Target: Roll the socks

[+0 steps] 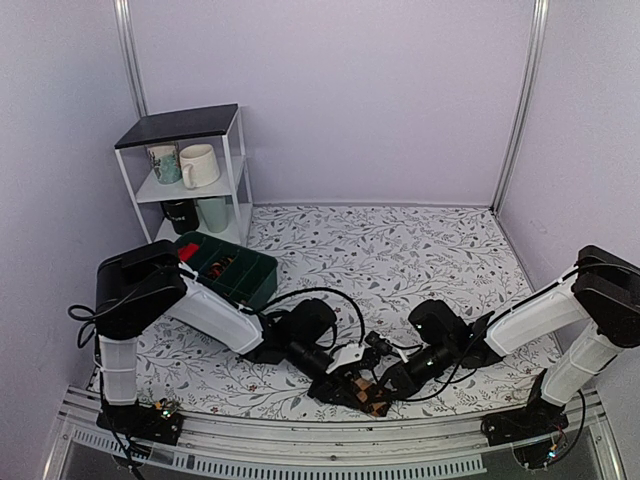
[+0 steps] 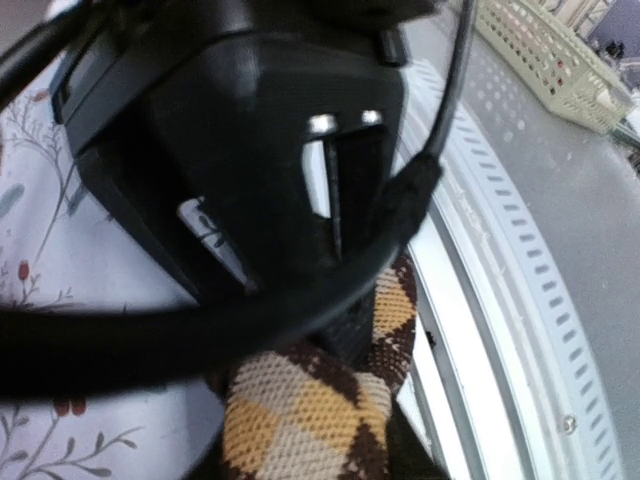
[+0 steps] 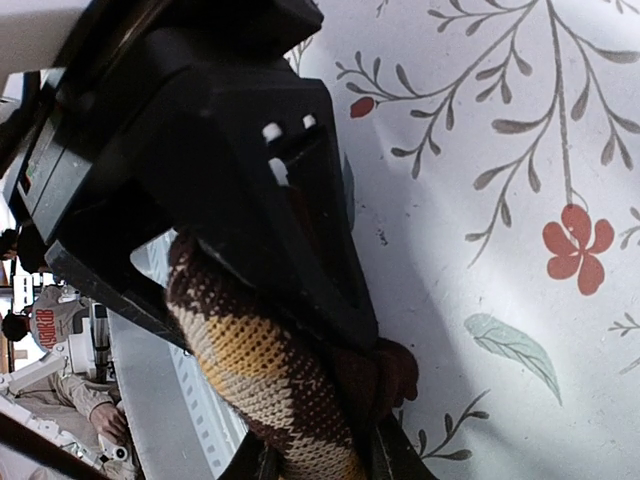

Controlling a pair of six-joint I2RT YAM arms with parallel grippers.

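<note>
A brown, orange and cream checked sock roll (image 1: 378, 407) lies at the table's front edge, mostly covered by both grippers. In the left wrist view, the checked knit (image 2: 300, 415) bulges at the bottom between the dark fingers of my left gripper, which stand apart on either side. Seen from the right wrist, the sock (image 3: 245, 355) runs down into my right gripper, which is shut on it. The left gripper's spread fingers (image 3: 330, 270) straddle the sock's upper part there. Whether a second sock is inside the bundle is hidden.
A green divided box (image 1: 262, 283) stands at the left behind the left arm. Behind it is a white shelf (image 1: 240, 165) with mugs. A metal rail (image 1: 300, 425) borders the front. The patterned table (image 1: 400, 250) is clear at the back and right.
</note>
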